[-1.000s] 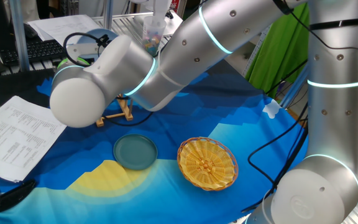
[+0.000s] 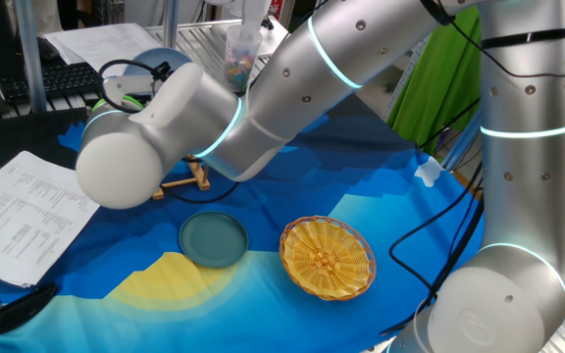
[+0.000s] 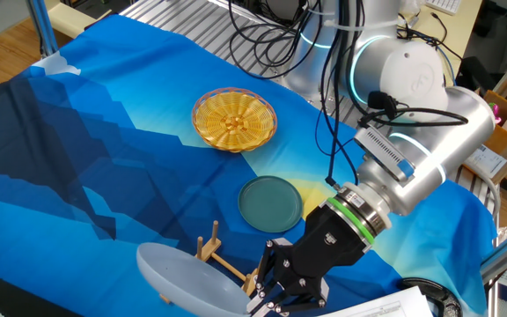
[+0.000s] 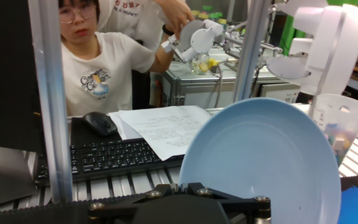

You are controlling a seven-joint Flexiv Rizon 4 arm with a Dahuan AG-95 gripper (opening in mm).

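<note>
A light blue plate (image 3: 187, 277) is held tilted up on its edge, with my gripper (image 3: 259, 303) shut on its rim. In the wrist view the same plate (image 4: 263, 165) rises to the right of the gripper, whose fingers are close together at the plate's left edge. Below and behind the plate in exterior view 2 stands a small wooden rack (image 3: 211, 246) with upright pegs, partly covered by the plate. From exterior view 1 the arm hides the gripper and part of the rack (image 2: 200, 175); only a strip of the plate (image 2: 157, 59) shows.
On the blue cloth lie a dark green plate (image 3: 270, 203) and a round wicker basket (image 3: 234, 121), both empty. Papers (image 2: 25, 218) cover the table's left side. A keyboard (image 4: 114, 158) and a clear cup of small coloured things (image 2: 241, 57) stand beyond the cloth.
The arm's wrist end has shifted slightly left and down in exterior view 1. The green plate, basket and rack have stayed where they were.
</note>
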